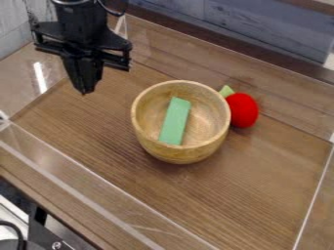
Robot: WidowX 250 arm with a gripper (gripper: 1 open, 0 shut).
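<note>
A tan bowl [200, 141] sits right of centre on the wooden table [131, 205], with a green bar [174, 121] lying inside it. A red tomato-like object [243, 111] with a pale green piece behind it is just right of the bowl. The dark gripper [54, 81] hangs at the upper left, apart from the bowl, its fingertips close together with nothing visible between them.
The table's far edge runs along the top right. The front and right of the table are clear, and the area below the gripper is bare.
</note>
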